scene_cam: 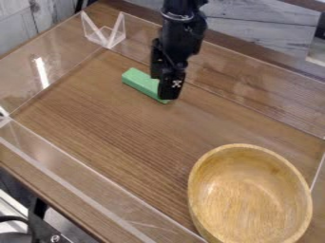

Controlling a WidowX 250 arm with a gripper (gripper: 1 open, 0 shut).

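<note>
My black gripper (166, 87) is open and low over a green rectangular block (140, 81) on the wooden table, at the block's right part. The block's right end is partly behind the fingers, so whether they touch it I cannot tell.
A large round wooden bowl (249, 196) sits at the lower right. A clear wire-like holder (105, 33) stands at the back left. The middle and left of the wooden table (102, 142) are clear.
</note>
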